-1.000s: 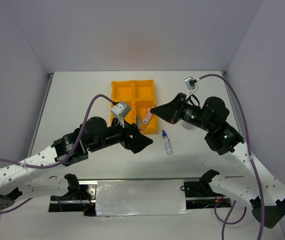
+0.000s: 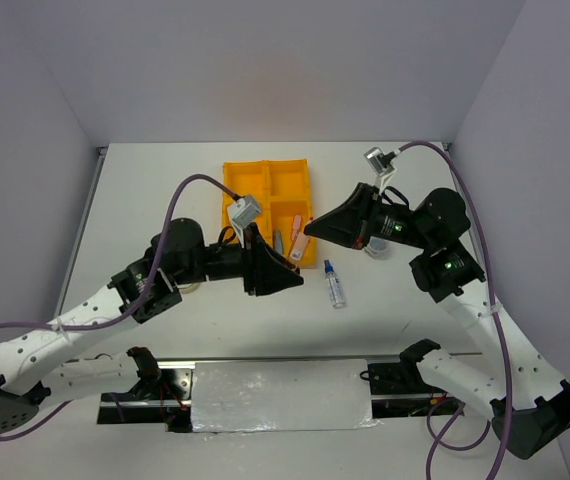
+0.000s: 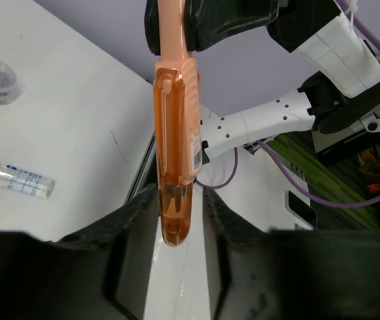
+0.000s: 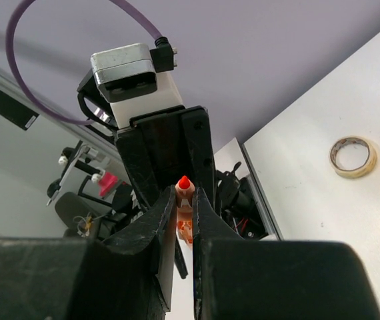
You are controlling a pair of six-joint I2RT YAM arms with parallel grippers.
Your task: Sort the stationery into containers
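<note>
An orange translucent pen-like item (image 3: 177,127) with a red tip is held by my right gripper (image 2: 310,228), shut on its upper end in the left wrist view. Its lower end reaches between the fingers of my left gripper; these stand apart, with a gap on both sides of it. Seen from the right wrist, the red tip (image 4: 185,182) shows between the right fingers. From above, the item (image 2: 300,246) is over the front right of the yellow-orange divided tray (image 2: 265,163). A blue-capped clear bottle (image 2: 335,288) lies right of the tray.
A round clear container (image 2: 377,246) stands behind the right arm, on the table's right. A tape roll (image 4: 353,157) lies by the left arm. Something pink-red (image 2: 296,224) and a grey item (image 2: 277,243) are in the tray. The front of the table is clear.
My left gripper has swung up a little and now points right at the orange item's lower end. The right arm and the item have shifted slightly.
</note>
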